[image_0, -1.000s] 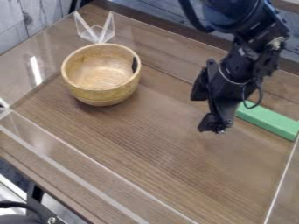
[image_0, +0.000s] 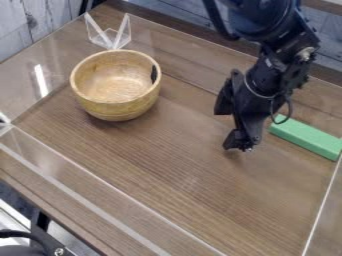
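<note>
My black gripper (image_0: 238, 122) hangs low over the right half of the wooden table, open, its fingers pointing down. A green block (image_0: 306, 139) lies just right of it, partly behind the arm. A round wooden bowl (image_0: 115, 100) sits at the upper left of the table, well apart from the gripper.
A white translucent object (image_0: 110, 32) stands at the back left, behind the bowl. The front and middle of the wooden table (image_0: 160, 190) are clear. The table's edges show at left and right.
The gripper and upper arm have shifted slightly left over the last second. The bowl and green block have not moved.
</note>
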